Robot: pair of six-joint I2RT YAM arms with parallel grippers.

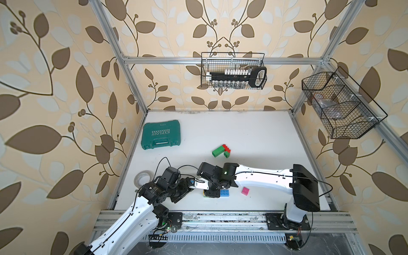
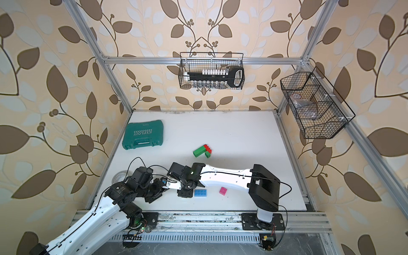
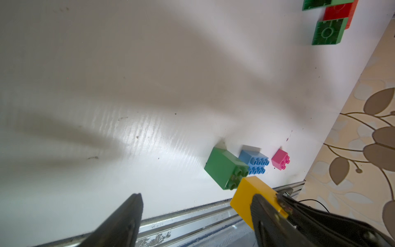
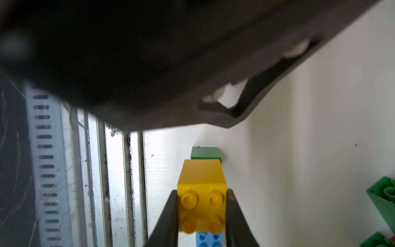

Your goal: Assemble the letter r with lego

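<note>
My right gripper is shut on a yellow brick (image 4: 201, 173), held above a green brick (image 3: 224, 166) on the table. Beside that green brick lie a blue brick (image 3: 251, 160) and a pink brick (image 3: 280, 159). My left gripper is part open, the yellow brick near its right finger in the left wrist view; whether it touches is unclear. Farther back sit green pieces (image 1: 218, 150) joined or lying against a red piece (image 1: 226, 148).
A teal case (image 1: 160, 133) lies at the back left, a tape roll (image 1: 143, 174) at the left. Wire baskets (image 1: 233, 70) hang on the frame. The back and middle of the table (image 1: 255, 131) are mostly clear. The metal front edge runs just below the bricks.
</note>
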